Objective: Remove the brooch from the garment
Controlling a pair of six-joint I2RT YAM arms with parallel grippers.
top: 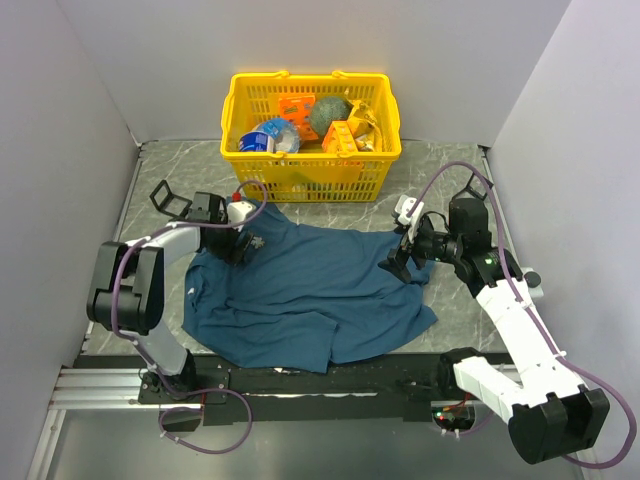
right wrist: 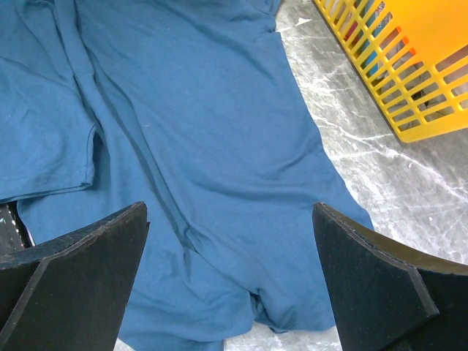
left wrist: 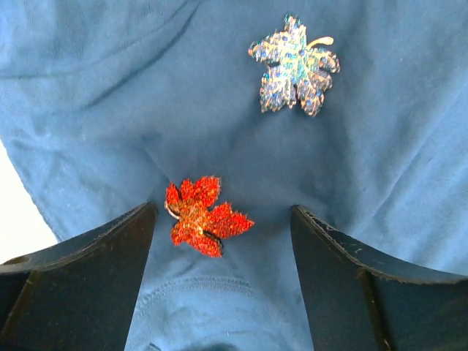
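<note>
A blue garment (top: 300, 290) is spread on the grey table. In the left wrist view, a red leaf-shaped brooch (left wrist: 201, 219) sits on the cloth between the parted fingers of my left gripper, which holds nothing. A silvery glittery brooch (left wrist: 292, 66) lies farther up on the fabric. From above, the left gripper hangs over the garment's left part and largely hides that area. My right gripper is open over the garment's right part, with cloth in view beneath it.
A yellow basket (top: 310, 180) of mixed items stands at the back, beyond the garment. Marble-patterned table top (top: 440, 180) shows bare around the cloth. Walls bound the sides and back.
</note>
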